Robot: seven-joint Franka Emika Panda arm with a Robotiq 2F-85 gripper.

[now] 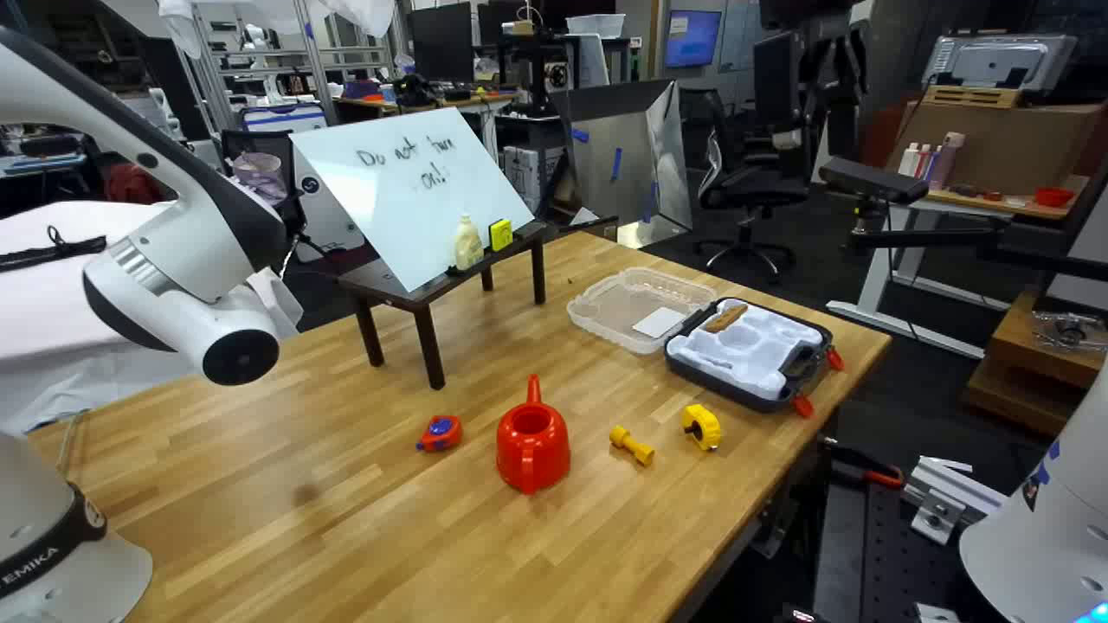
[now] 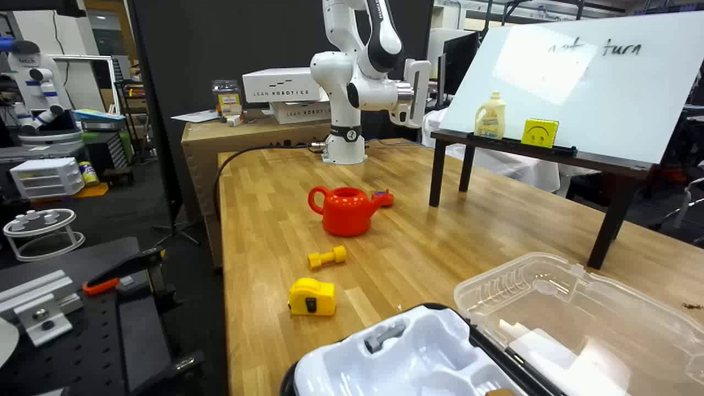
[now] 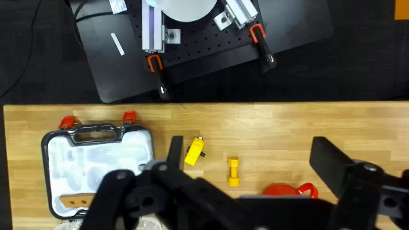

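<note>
With its two black fingers spread wide, my gripper is open high above the table and holds nothing. In exterior view 2 the white gripper body (image 2: 415, 93) hangs at the far end, well clear of every object. A red watering can (image 2: 347, 211) stands upright mid-table. Beside its spout lies a small red and blue tape measure (image 1: 441, 432). A yellow dumbbell-shaped piece (image 3: 233, 172) and a yellow tape measure (image 3: 194, 151) rest between the can and the case. The open black case (image 1: 750, 353) has a white moulded tray inside, with a brown piece (image 1: 724, 317) in it.
The case's clear lid (image 1: 597, 311) lies open toward the whiteboard. A dark stand (image 2: 614, 218) carries the whiteboard (image 1: 410, 187), a cream bottle (image 1: 467, 243) and a yellow block (image 1: 500, 234). Bare table (image 1: 312, 467) stretches between the arm base and the red can.
</note>
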